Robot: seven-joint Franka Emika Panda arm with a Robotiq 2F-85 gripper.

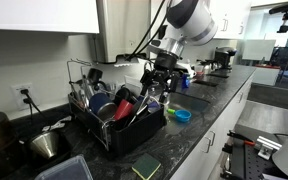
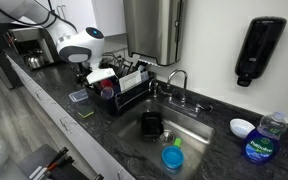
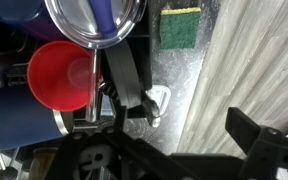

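Observation:
My gripper is open, and its dark fingers stand wide apart at the bottom of the wrist view, with the counter edge between them. In exterior view 1 it hangs over the front side of the dark dish rack. A red cup and a dark blue cup sit in the rack, left of the fingers. Above them in that view is a round silvery piece with a blue part across it. A dark handle-like bar lies near the left finger; what it belongs to is unclear.
A green sponge lies on the counter in front of the rack. The sink holds a blue cup and a black item. A soap bottle and white bowl stand beyond it. A grey plastic tray lies on the dark counter near the sponge.

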